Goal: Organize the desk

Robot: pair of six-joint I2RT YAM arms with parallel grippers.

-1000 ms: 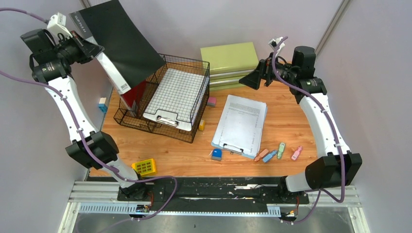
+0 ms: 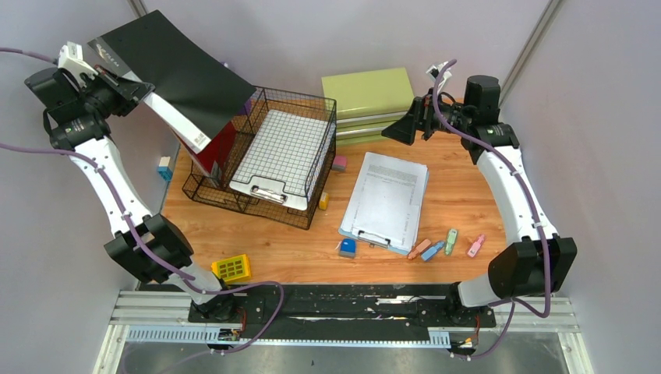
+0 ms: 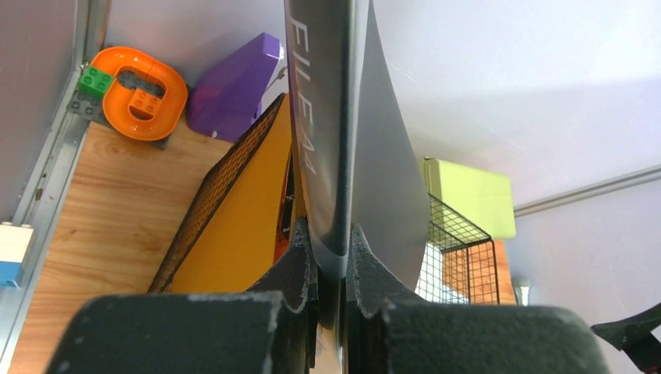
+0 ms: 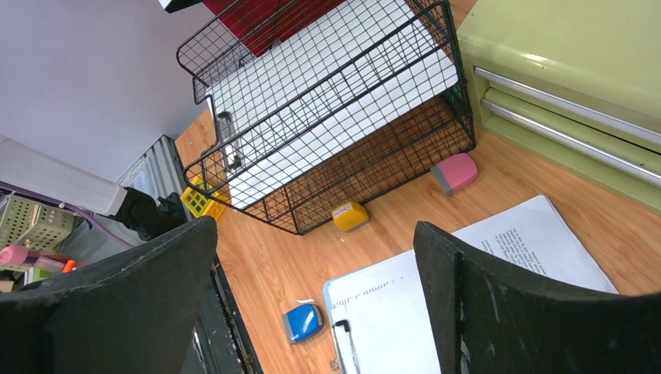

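Observation:
My left gripper (image 2: 140, 89) is shut on a black file folder (image 2: 171, 66), held upright over the left end of the wire basket (image 2: 316, 195); in the left wrist view the folder (image 3: 327, 132) rises from between the fingertips. A red folder (image 2: 210, 148) stands inside the basket beside a white clipboard (image 2: 277, 152) lying flat. A second clipboard with papers (image 2: 382, 199) lies on the desk to the right. My right gripper (image 2: 409, 125) is open and empty above the desk near the green boxes (image 2: 366, 86).
Small erasers (image 4: 351, 214), markers (image 2: 452, 238) and a yellow tray (image 2: 230, 269) lie on the desk. A purple object (image 3: 226, 93) and an orange ring-shaped toy track piece (image 3: 117, 113) stand at the back left. Bare wood shows front centre.
The left gripper and black folder moved left and a little down in the top view. The right arm is almost unchanged.

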